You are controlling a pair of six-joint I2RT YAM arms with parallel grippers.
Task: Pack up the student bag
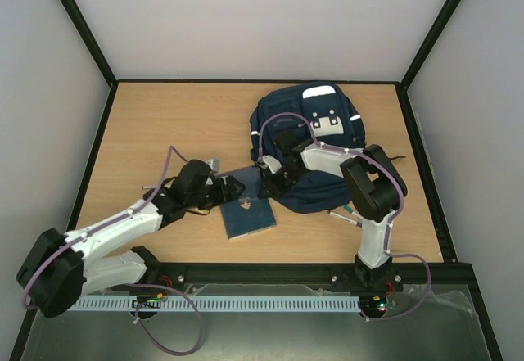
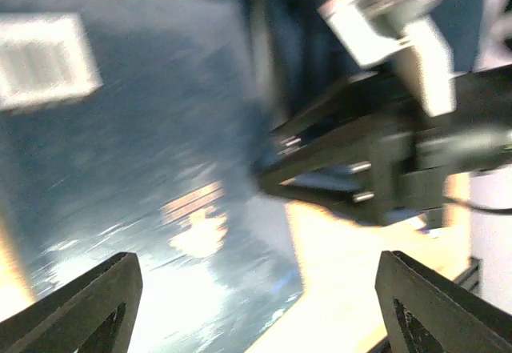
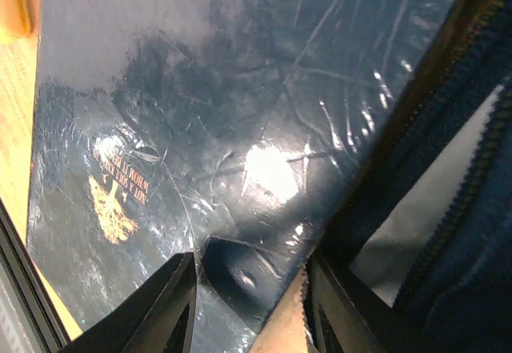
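Observation:
The dark blue book (image 1: 250,219) lies at the front middle of the table, slightly turned, its upper right side against the open navy backpack (image 1: 282,103). Over the book's left side is my left gripper, fingers wide apart, nothing between them; its view is blurred. My right gripper sits at the book's edge beside the bag's zipped rim (image 3: 480,185). Its fingers stand apart: the left fingertip meets the cover, the other lies by the bag fabric. Whether the book's edge is between them is hard to tell.
Two pens (image 1: 345,218) lie right of the bag's lower end. A yellow item (image 1: 198,211) shows under the left arm, with a white piece (image 1: 214,164) behind it. Bare table (image 1: 180,115) stretches across the back left.

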